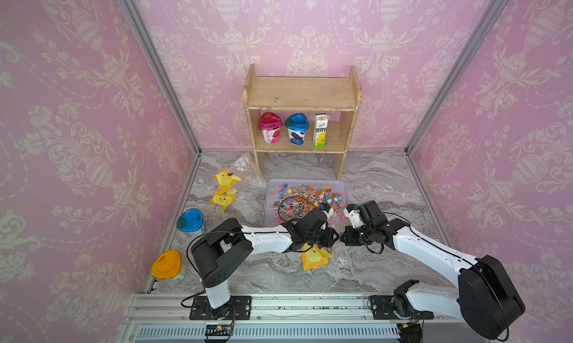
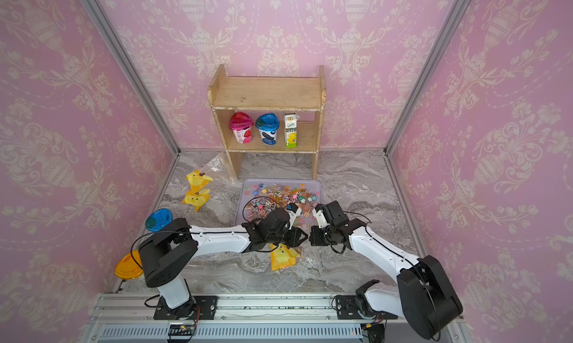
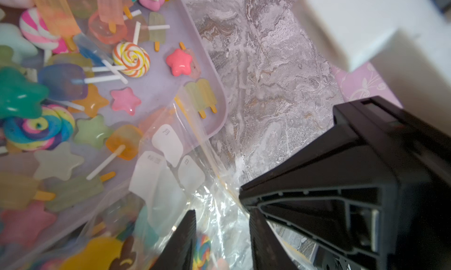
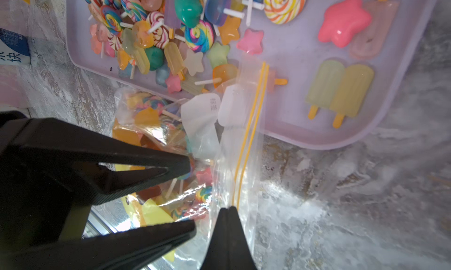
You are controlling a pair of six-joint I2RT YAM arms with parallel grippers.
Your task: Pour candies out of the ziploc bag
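A clear ziploc bag (image 4: 155, 124) of candies with a yellow print lies at the front edge of the lilac tray (image 4: 328, 138), its zipper top over the rim. My right gripper is shut on the bag's zipper edge, as the right wrist view shows. My left gripper (image 1: 331, 236) is beside it over the bag; in the right wrist view its black fingers stand apart beside the bag, and in the left wrist view its fingertips are low over the clear plastic. The tray holds a pile of lollipops, stars and popsicle candies.
A wooden shelf (image 1: 301, 89) with two cups and a carton stands behind the tray. Two more yellow bags (image 1: 225, 190) lie at the left, with blue (image 1: 189, 219) and yellow (image 1: 165, 263) lidded tubs in front. The marble table is clear at the right rear.
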